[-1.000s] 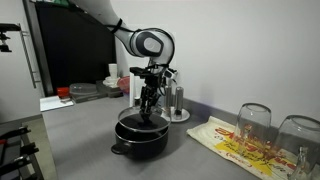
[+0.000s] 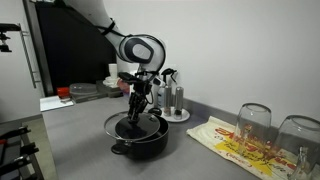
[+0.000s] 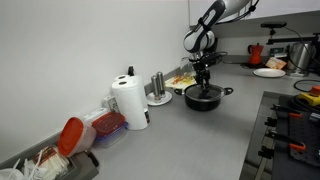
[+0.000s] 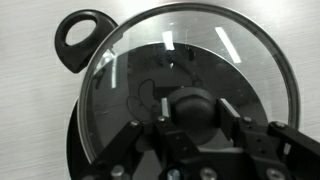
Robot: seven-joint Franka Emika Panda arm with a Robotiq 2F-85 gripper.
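Note:
A black pot (image 2: 148,145) stands on the grey table, one of its side handles (image 4: 86,38) showing at the upper left of the wrist view. Over it is a glass lid (image 2: 120,126) with a round black knob (image 4: 194,112). My gripper is shut on that knob. In exterior view 1 the lid sits tilted and off-centre, shifted left past the pot's rim, so part of the dark opening shows on the right. Exterior view 2 shows the pot (image 3: 203,103) below the arm, with the lid hard to make out.
Two upturned glass jars (image 2: 252,128) and a yellow-and-red bag (image 2: 232,144) lie to the right. Metal shakers (image 2: 178,101) stand behind the pot. A paper roll (image 3: 129,103) is farther along the table, whose front left is clear.
The arm and the lid have moved left and a little toward the camera, uncovering part of the pot's right side. The pot has stayed in place.

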